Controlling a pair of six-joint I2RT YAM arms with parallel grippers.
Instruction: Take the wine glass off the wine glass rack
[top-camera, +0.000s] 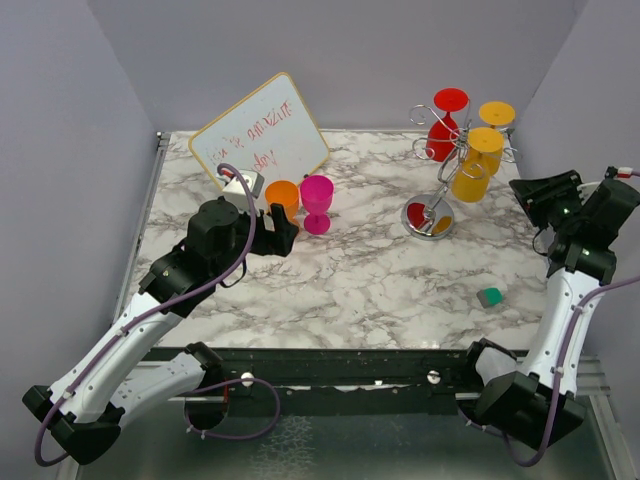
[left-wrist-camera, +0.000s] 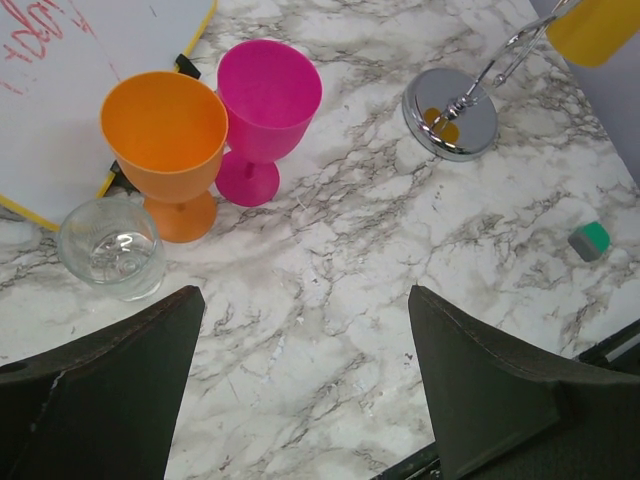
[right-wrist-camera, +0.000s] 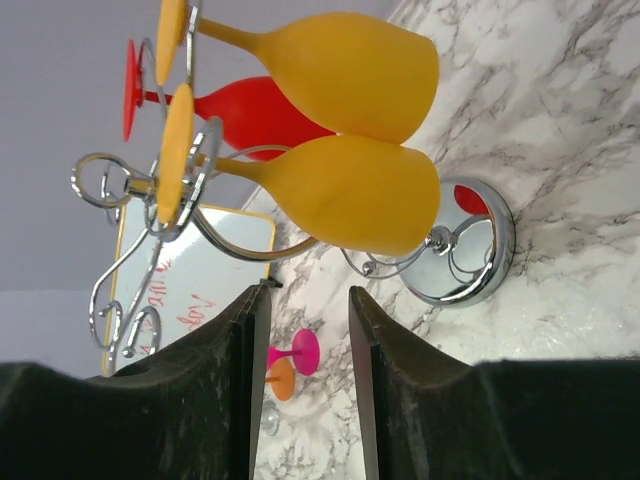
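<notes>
The chrome rack (top-camera: 429, 220) holds upside-down glasses: a red one (top-camera: 442, 135), a yellow one at the back (right-wrist-camera: 350, 75) and a front yellow one (right-wrist-camera: 350, 195), filling much of the right wrist view. My right gripper (top-camera: 525, 195) is right of the rack; its fingers stand slightly apart below the front yellow glass in that view, nothing between them. My left gripper is open at the table's left half, nothing between its fingers.
An orange goblet (left-wrist-camera: 165, 135), a pink goblet (left-wrist-camera: 268, 100) and a clear glass (left-wrist-camera: 112, 250) stand at the left. A whiteboard (top-camera: 255, 130) lies behind them; a green block (top-camera: 490, 297) is front right. The middle is clear.
</notes>
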